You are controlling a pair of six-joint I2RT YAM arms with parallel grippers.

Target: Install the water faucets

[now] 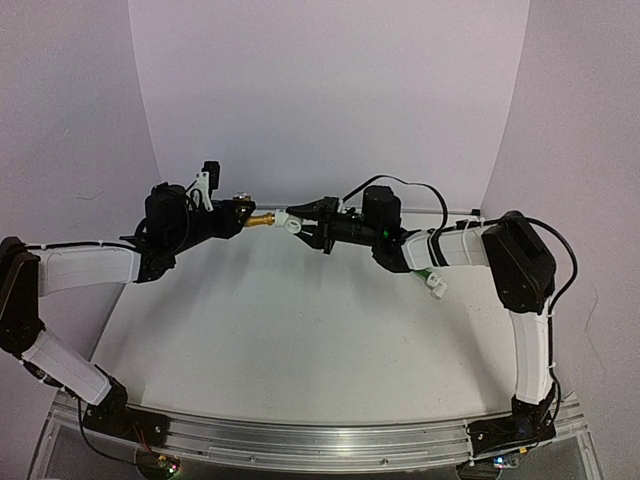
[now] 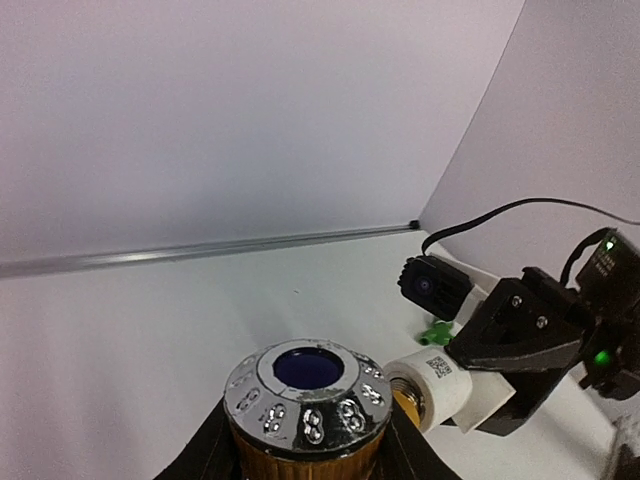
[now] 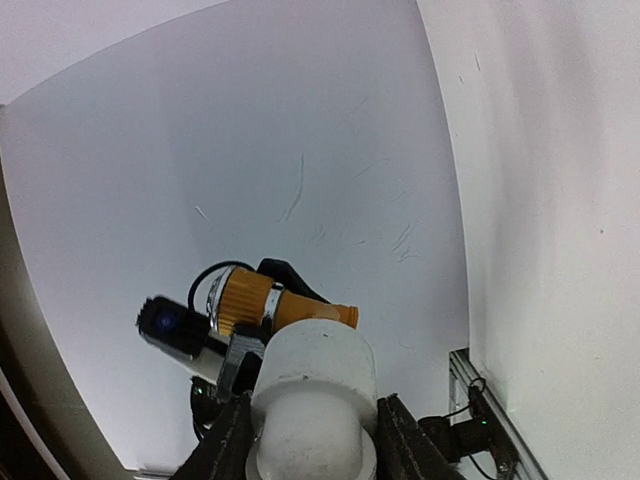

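Note:
An orange faucet (image 1: pixel 260 220) with a chrome-topped knob (image 2: pixel 308 385) is in my left gripper (image 1: pixel 244 212), whose black fingers are shut around it. My right gripper (image 1: pixel 301 223) is shut on a white pipe fitting (image 1: pixel 288 222), which fills the lower middle of the right wrist view. In the top view the faucet's narrow end meets the fitting's left side. The left wrist view shows the fitting's metal-lined mouth against that end, partly hidden behind the knob. How deep the end sits cannot be told. Both parts are held above the table.
A green and white piece (image 1: pixel 435 284) lies on the white table (image 1: pixel 280 340) under my right forearm. The table's middle and front are bare. White walls enclose the sides and back, and a metal rail (image 1: pixel 320 440) runs along the front.

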